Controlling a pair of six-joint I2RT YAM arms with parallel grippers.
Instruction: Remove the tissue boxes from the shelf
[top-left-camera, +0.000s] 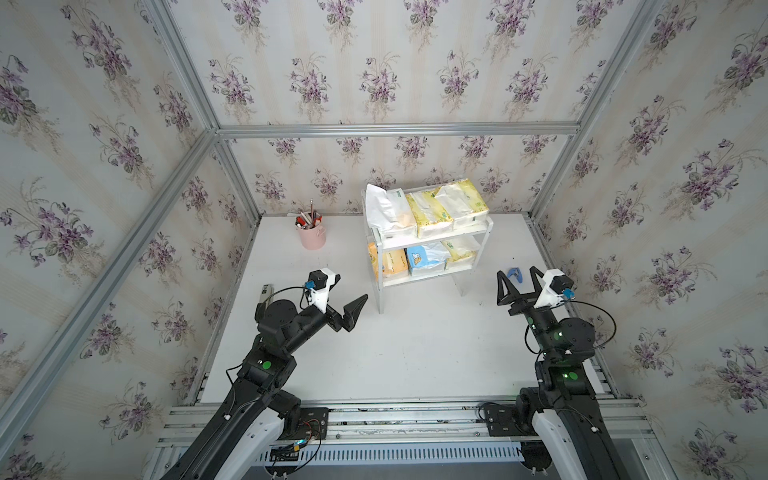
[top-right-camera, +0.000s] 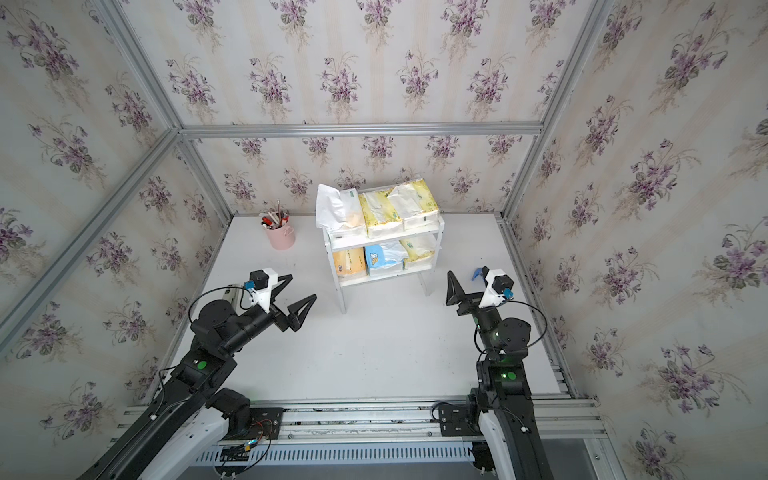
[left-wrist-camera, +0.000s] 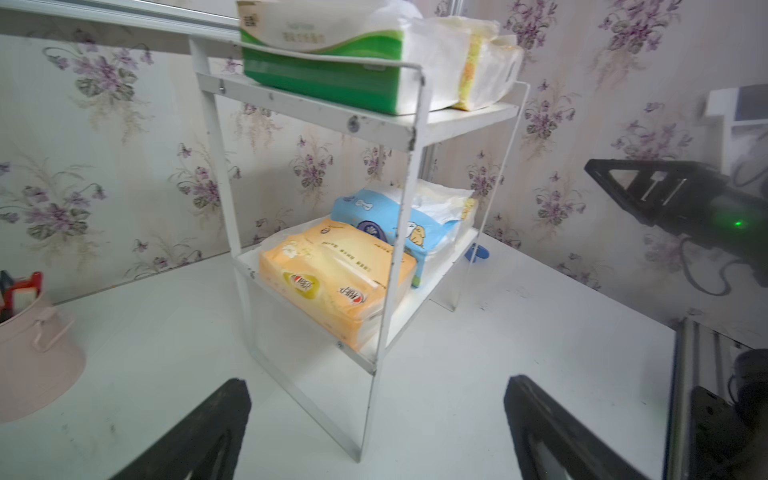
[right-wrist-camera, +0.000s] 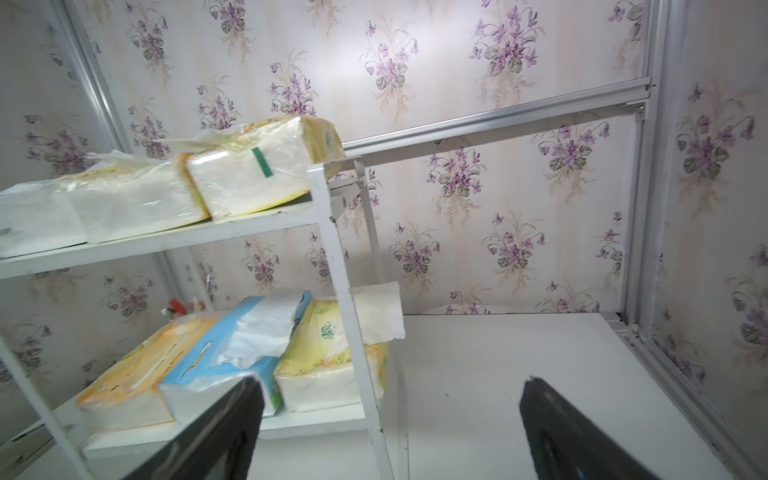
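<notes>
A white two-tier shelf (top-left-camera: 433, 237) stands at the back of the table, packs of tissue on both tiers. Its top tier carries a white pack (top-left-camera: 389, 209), a yellow pack (top-left-camera: 429, 210) and another yellow-and-white pack (top-left-camera: 461, 199). Below sit an orange pack (left-wrist-camera: 340, 272), a blue pack (left-wrist-camera: 392, 217) and a yellow-green pack (right-wrist-camera: 328, 352). My left gripper (top-left-camera: 349, 297) is open and empty, in front of the shelf's left side. Off the shelf's right side, my right gripper (top-left-camera: 518, 286) is also open, touching none of the packs.
A pink bucket (top-left-camera: 313, 233) of tools stands at the back left. A small blue item (top-left-camera: 514, 275) lies by the right gripper. Thin metal posts (left-wrist-camera: 400, 256) frame the shelf's corners. The table (top-left-camera: 416, 344) in front is bare.
</notes>
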